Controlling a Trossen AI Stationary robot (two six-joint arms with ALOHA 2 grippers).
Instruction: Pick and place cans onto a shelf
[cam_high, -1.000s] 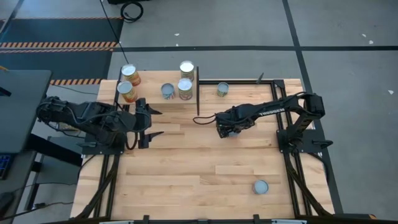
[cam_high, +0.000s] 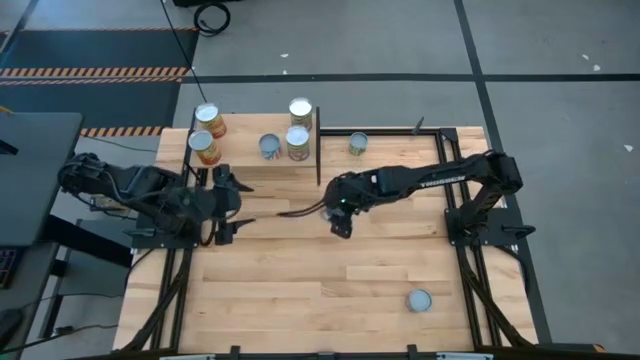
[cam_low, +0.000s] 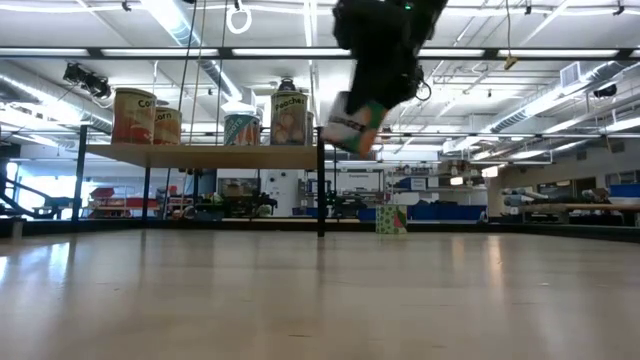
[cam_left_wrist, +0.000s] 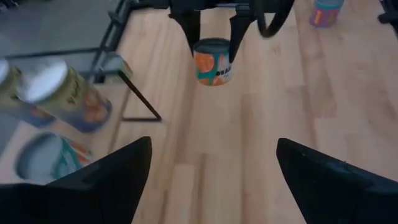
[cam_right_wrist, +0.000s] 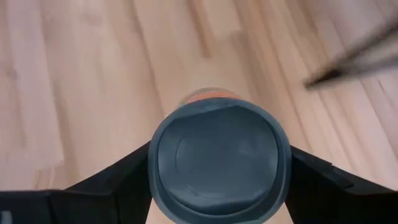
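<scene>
My right gripper is shut on the orange-label can (cam_left_wrist: 213, 65), one finger on each side. Its grey lid (cam_right_wrist: 217, 155) fills the lower middle of the right wrist view. In the low view the can (cam_low: 352, 125) hangs tilted in the air, right of the shelf's edge. The left gripper (cam_high: 240, 208) stands open at the left, nothing between its fingers. On the shelf (cam_low: 215, 157) are corn cans (cam_high: 205, 147), taller cans (cam_high: 298, 143) and a short can (cam_high: 270, 146) with a teal and orange label.
A small green-label can (cam_high: 357, 143) stands on the table at the back, right of the shelf. Another can (cam_high: 419, 300) is near the front right. An upright divider (cam_high: 318, 146) marks the shelf's right side. The table's middle is bare.
The right gripper has moved left and slightly toward the front, carrying the can. My left gripper has shifted slightly left and toward the front, its fingers still apart.
</scene>
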